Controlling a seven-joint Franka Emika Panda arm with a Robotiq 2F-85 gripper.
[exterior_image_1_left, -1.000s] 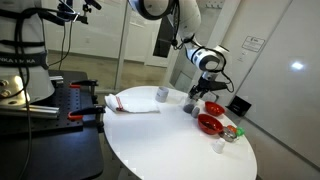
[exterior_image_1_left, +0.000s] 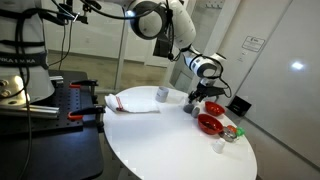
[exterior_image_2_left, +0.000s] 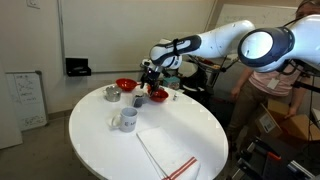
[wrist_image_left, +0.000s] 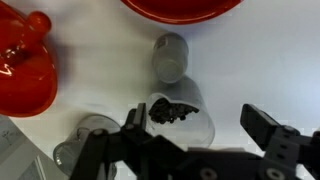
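Note:
My gripper is open, its dark fingers (wrist_image_left: 258, 124) spread wide on either side. In the wrist view, a clear cup (wrist_image_left: 184, 130) with dark bits inside lies in the gap, nearer the left finger; I cannot tell whether they touch. A small grey cylinder (wrist_image_left: 170, 58) sits just beyond the cup. In exterior view 1, the gripper (exterior_image_1_left: 207, 92) hangs low over the cluster of cups and bowls at the table's far side. Nothing is held.
Close by are a red bowl (wrist_image_left: 185, 8), another red bowl (wrist_image_left: 22, 90) with a red item inside, and a grey metal cup (wrist_image_left: 72, 152). A white mug (exterior_image_2_left: 124, 120) and a towel (exterior_image_2_left: 165, 152) lie apart. The white table's near part (exterior_image_1_left: 165, 145) is clear.
The arm has come down slightly, bringing the gripper lower over the cups and bowls. The objects on the table look unmoved.

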